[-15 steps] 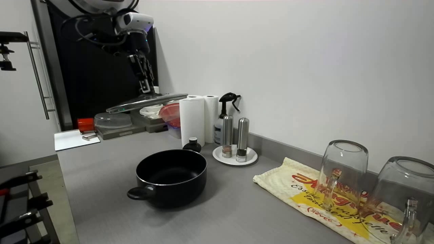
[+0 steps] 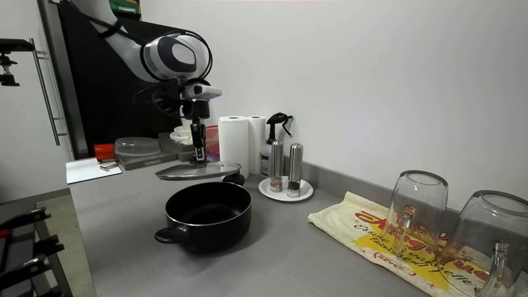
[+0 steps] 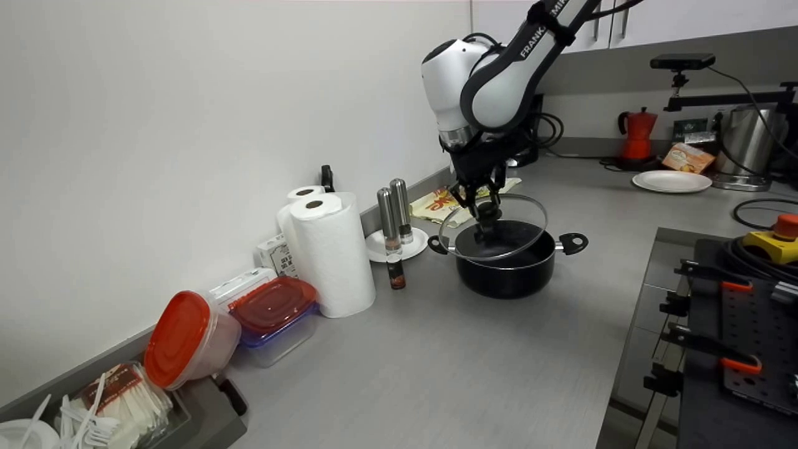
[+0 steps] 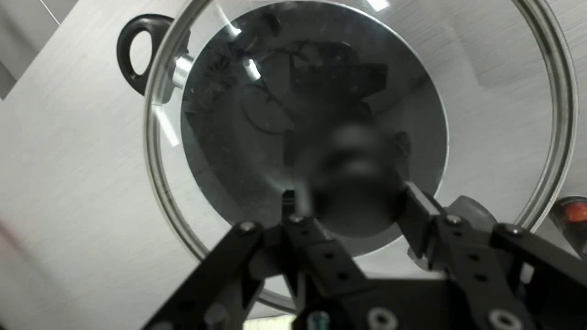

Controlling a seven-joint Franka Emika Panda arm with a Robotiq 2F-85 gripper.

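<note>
A glass lid (image 2: 193, 171) with a metal rim hangs from my gripper (image 2: 200, 157), which is shut on its black knob (image 4: 355, 187). The black two-handled pot (image 2: 208, 218) stands uncovered on the grey counter. In exterior view 1 the lid is above and behind the pot, apart from it and nearly level. Seen through the lid (image 4: 562, 104) in the wrist view, the pot (image 4: 247, 137) sits off-centre under the glass, one handle (image 4: 132, 55) reaching past the rim. The fingers (image 4: 421, 206) flank the knob.
Two steel grinders (image 2: 295, 170) stand on a white plate (image 2: 307, 194) right of the pot, with paper towel rolls (image 2: 233, 146) and a spray bottle (image 2: 266, 156) behind. Glass mugs (image 2: 416, 218) rest on a printed cloth (image 2: 341, 213). Counter left of the pot is clear.
My gripper has come down and to the right with the lid, which is now lower, closer to the pot and less tilted. The pot has not moved.
</note>
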